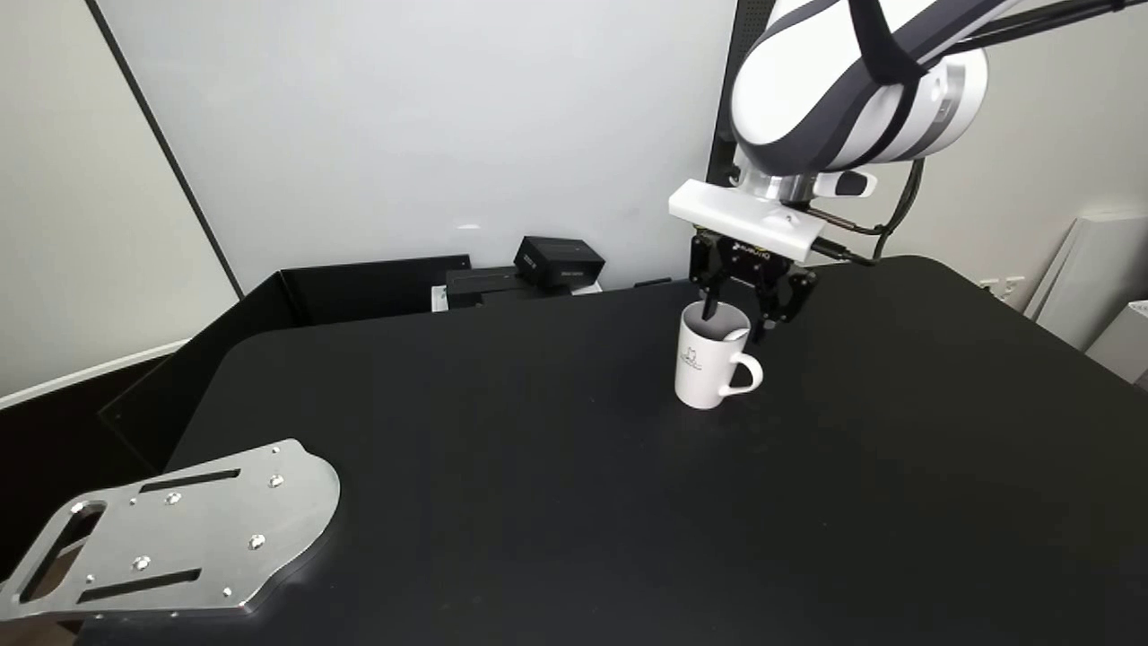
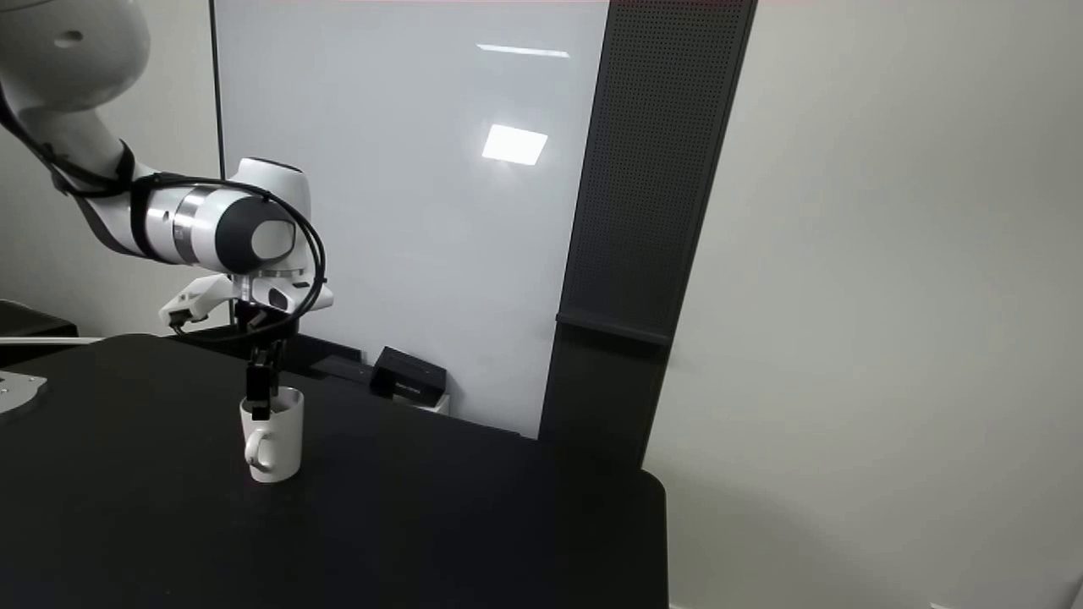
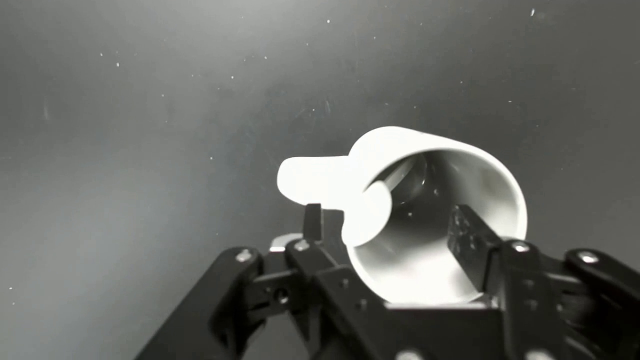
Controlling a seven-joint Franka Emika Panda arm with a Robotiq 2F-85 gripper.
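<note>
A white mug (image 1: 701, 371) stands upright on the black table, its handle toward the right in exterior view 1. Inside it leans a white spoon-like piece (image 3: 372, 216), its rounded end at the rim on the handle side and its thin stem running down into the mug. My gripper is open over the rim. In the wrist view, the right finger (image 3: 471, 243) is over the mug's opening, while the left one is outside, near the handle. The spoon's rounded end lies between them, with gaps to both sides.
A silver metal plate (image 1: 204, 528) with slots lies at the table's near left in exterior view 1. Black boxes (image 1: 560, 262) sit along the back edge by the white wall panel. Most of the tabletop (image 1: 538, 484) is bare.
</note>
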